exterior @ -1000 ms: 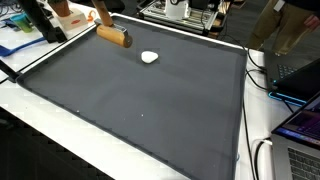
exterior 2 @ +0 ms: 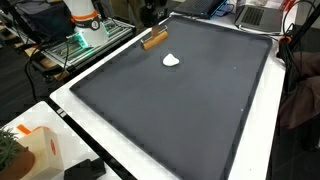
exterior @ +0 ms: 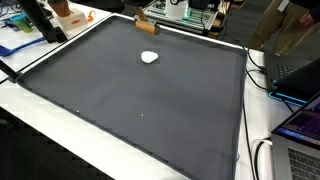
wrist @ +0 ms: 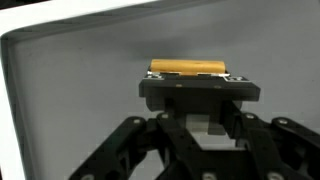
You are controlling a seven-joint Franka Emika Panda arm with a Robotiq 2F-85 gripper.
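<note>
An orange-brown block (exterior: pixel 146 27) shows by the far edge of the dark grey board in exterior view 1, and the same block (exterior 2: pixel 155 40) is near the board's upper left in exterior view 2. My gripper is shut on it; in the wrist view the block (wrist: pixel 188 67) lies crosswise at the black fingers. Whether its underside touches the board cannot be made out. A small white rounded object (exterior: pixel 149 57) rests on the board a short way from the block, also visible as a white object (exterior 2: pixel 170 59) in exterior view 2.
The grey board (exterior: pixel 130 105) is otherwise bare, with a wide clear stretch. Laptops (exterior: pixel 295 150) and cables lie beyond its right side. An orange-and-white item (exterior 2: pixel 38 150) and a plant (exterior 2: pixel 12 152) occupy the lower left corner of exterior view 2.
In exterior view 1 the block has moved rightward and slightly toward the far edge with my gripper. The white object has stayed in place.
</note>
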